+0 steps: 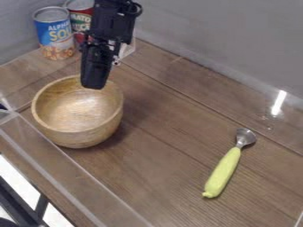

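The black gripper (95,73) hangs just above the back rim of a wooden bowl (76,113), pointing down and shut, with nothing seen between its fingers. The bowl sits on the wooden counter (166,115) at the left, and its inside looks empty. A yellow-green handled utensil with a metal head (224,170) lies at the right.
Two cans stand in the back left corner: a blue Alpha soup can (55,35) and a red one (78,19) partly behind the arm. A wall runs along the back. The middle of the counter is clear.
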